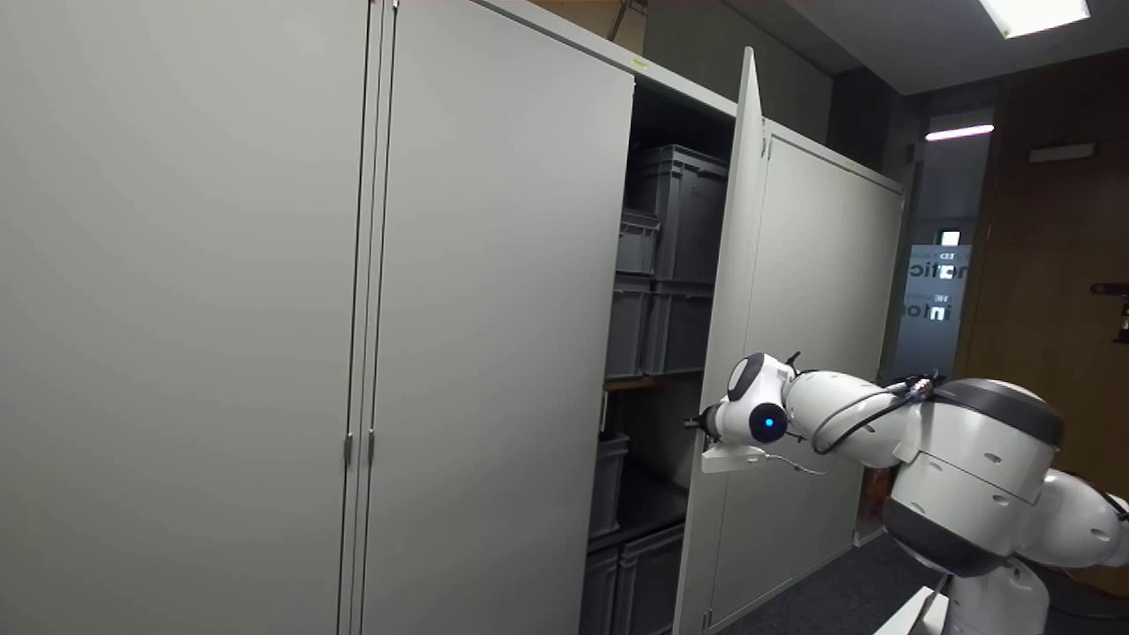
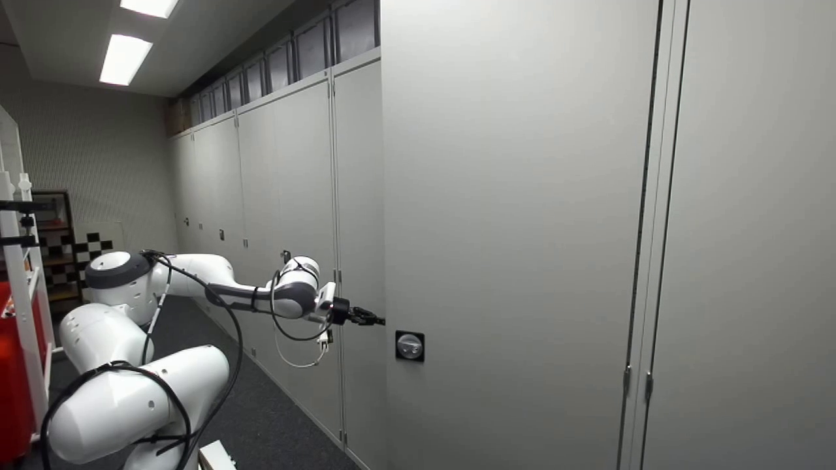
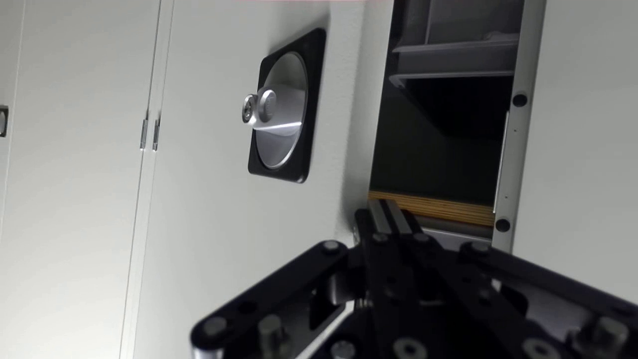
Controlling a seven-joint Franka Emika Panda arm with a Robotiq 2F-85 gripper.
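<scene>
A tall grey cabinet door (image 1: 730, 286) stands ajar, swung outward from the cabinet. Its outer face (image 2: 517, 196) carries a round silver lock knob on a black square plate (image 2: 409, 345), which sits to the upper left of my fingers in the wrist view. My black gripper is shut, with its two fingertips together and no object visible between them. The fingertips are at the free edge of the door (image 3: 359, 149), in front of the opening; whether they touch it is hard to tell. In exterior view 2 the gripper (image 2: 368, 316) reaches that edge.
Behind the door, grey storage crates (image 1: 688, 217) are stacked on shelves, and a wooden shelf edge (image 3: 430, 206) crosses the opening. The neighbouring door (image 1: 497, 317) is closed. Open floor (image 2: 290, 415) lies beside the arm.
</scene>
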